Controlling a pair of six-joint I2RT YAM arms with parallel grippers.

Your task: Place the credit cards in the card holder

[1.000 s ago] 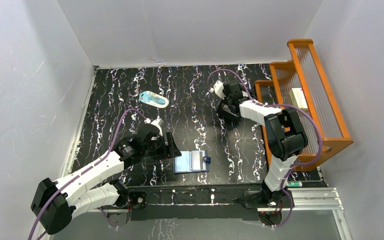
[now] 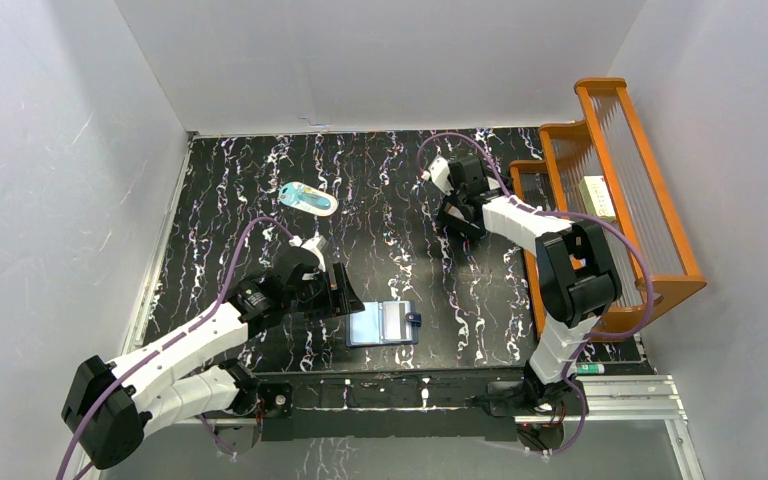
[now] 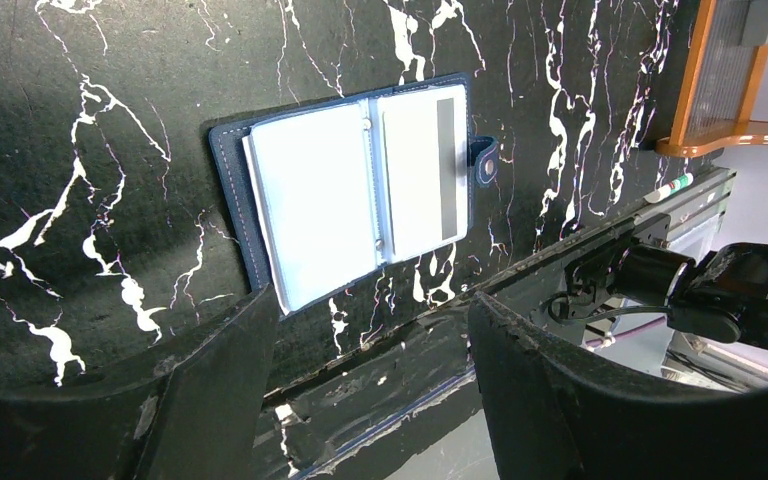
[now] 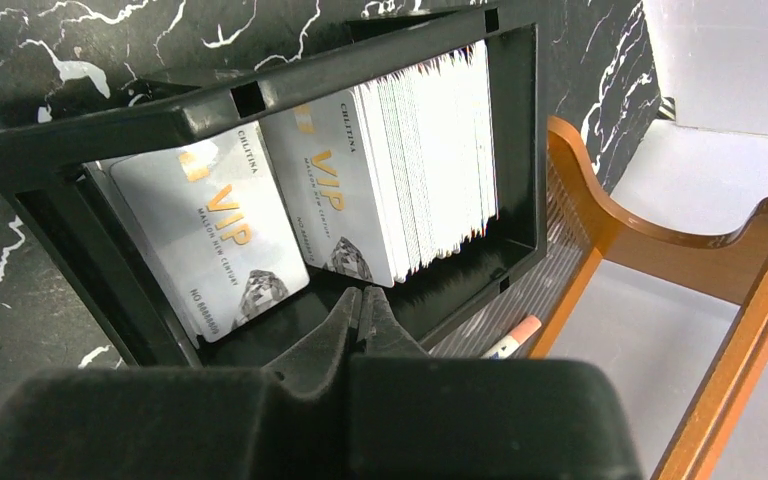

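The blue card holder [image 3: 325, 190] lies spread flat on the dark marble table, with clear sleeves and a snap tab [image 3: 483, 160] on its right edge. My left gripper is open above the holder's near side, nothing between its fingers. In the right wrist view, silver VIP credit cards stand in a black box [image 4: 90, 140]: a leaning front group [image 4: 210, 235] and a thick stack [image 4: 430, 165] behind it, with a gap between. My right gripper is shut, its tips at the lower edge of the cards by that gap, nothing visible between them.
A wooden rack [image 2: 650, 180] runs along the right side, close to the right arm, with a pale box [image 2: 597, 197] in it. A light-blue packaged item [image 2: 308, 198] lies at the back left. The table's middle is clear.
The right gripper has shifted slightly over the black box, which shows a little differently beneath it. Its fingers have closed at the lower edge of the silver VIP cards without catching any. The left arm and the card holder have stayed still.
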